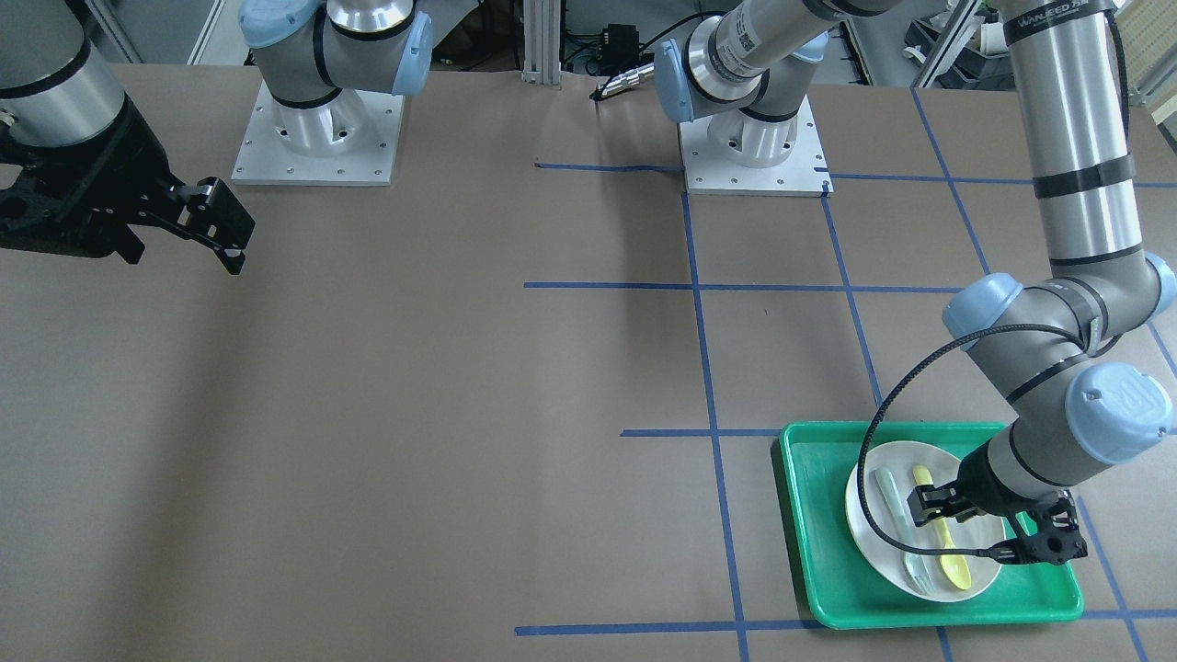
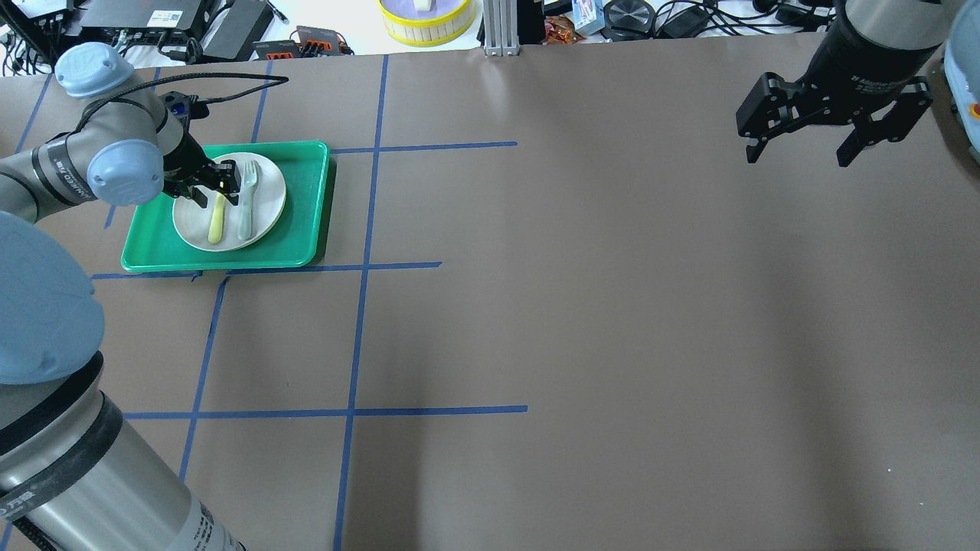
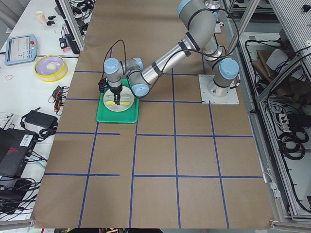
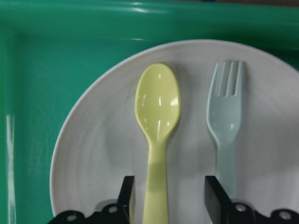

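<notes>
A green tray (image 1: 814,574) holds a white plate (image 4: 103,140) carrying a yellow spoon (image 4: 157,107) and a pale blue plastic fork (image 4: 224,116), side by side. My gripper is low over the plate with its fingers open, one finger either side of the spoon's handle in the left wrist view, the right one over the fork's handle. Whether they touch anything cannot be told. In the top view the gripper is over the plate's upper part.
Another arm's gripper (image 2: 799,138) hangs over the bare table at the upper right of the top view. Both arms' bases stand at the back. The middle of the table (image 2: 625,321) is clear.
</notes>
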